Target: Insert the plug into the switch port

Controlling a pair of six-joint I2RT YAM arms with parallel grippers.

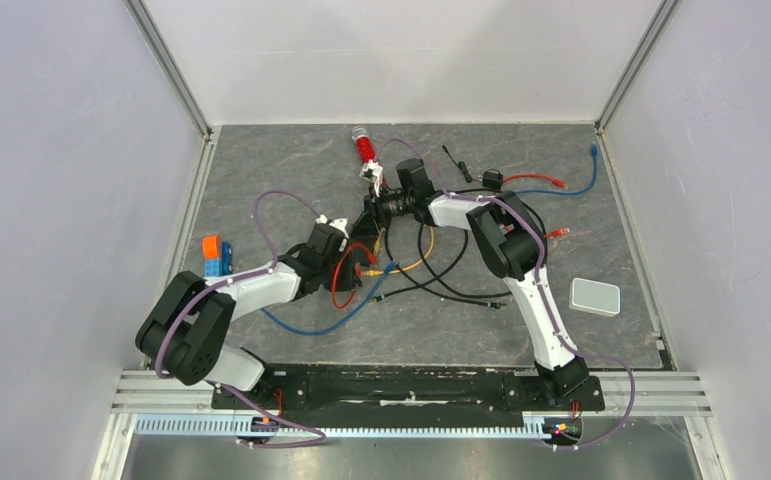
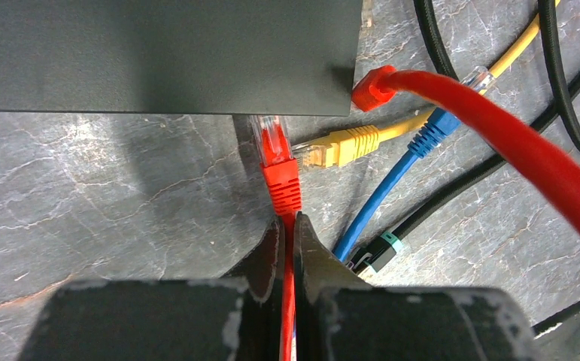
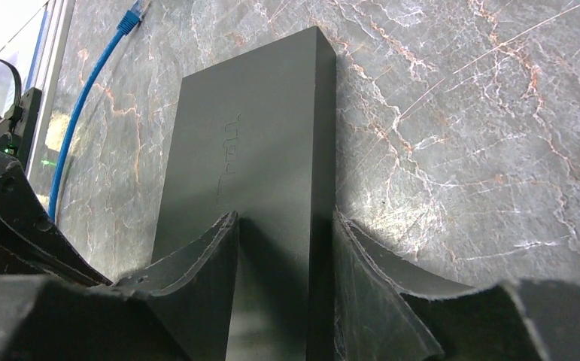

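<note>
In the left wrist view my left gripper is shut on a red cable, just behind its red plug (image 2: 281,180), whose clear tip lies at the edge of the black switch box (image 2: 159,53). Whether the tip is in a port cannot be told. A second red plug (image 2: 373,89) is at the box's right corner. In the right wrist view my right gripper stands open with its fingers either side of the black box (image 3: 249,135); whether they touch it is unclear.
Yellow (image 2: 354,144), blue (image 2: 433,131) and black (image 2: 478,171) cables lie right of the held plug. A white case (image 1: 595,296) lies at right, an orange and blue object (image 1: 217,257) at left. The floor left of the plug is otherwise bare.
</note>
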